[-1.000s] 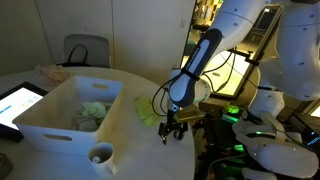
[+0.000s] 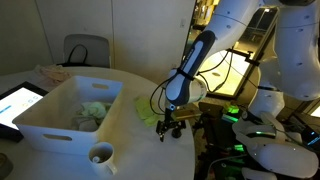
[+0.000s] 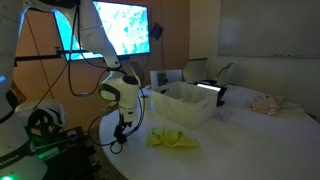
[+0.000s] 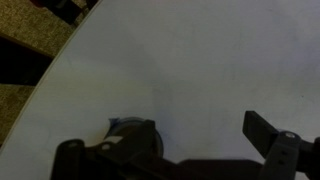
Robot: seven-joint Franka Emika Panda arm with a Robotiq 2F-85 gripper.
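Note:
Low over the white table's near edge, my gripper (image 2: 169, 134) points down with its fingers apart. In the wrist view the two dark fingers (image 4: 287, 143) stand wide, with bare white table between them. A small dark round object (image 4: 136, 132) lies by the left finger, partly covered by it; what it is cannot be made out. Exterior view 2 shows the gripper (image 3: 120, 134) close to the tabletop at the left.
A white box (image 2: 70, 112) with greenish cloth inside stands left of the arm. In front of it is a white mug (image 2: 102, 158). A yellow-green cloth (image 3: 171, 138) lies flat beside the gripper. The table's right side (image 3: 270, 140) is largely clear.
The gripper has shifted only slightly near the tabletop. The box, mug and cloths have stayed in place.

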